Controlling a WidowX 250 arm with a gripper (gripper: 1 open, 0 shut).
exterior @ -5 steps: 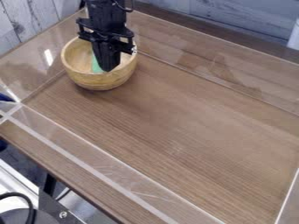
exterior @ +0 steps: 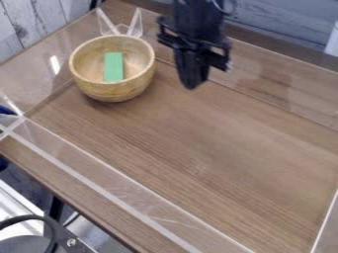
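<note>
A wooden bowl [exterior: 132, 84] stands at the upper left of the table, with a green block [exterior: 114, 65] inside it. My gripper [exterior: 193, 74] is blurred in the upper middle, to the right of the bowl and apart from it. It looks shut, and nothing shows between its fingers.
The wooden table [exterior: 199, 178] is bare across the middle, right and front. A clear plastic edge runs along its left side. A black cable [exterior: 34, 219] shows at the lower left corner, and a pale panelled wall is at the back.
My gripper has moved right, out from over the bowl. The green block still sits in the bowl.
</note>
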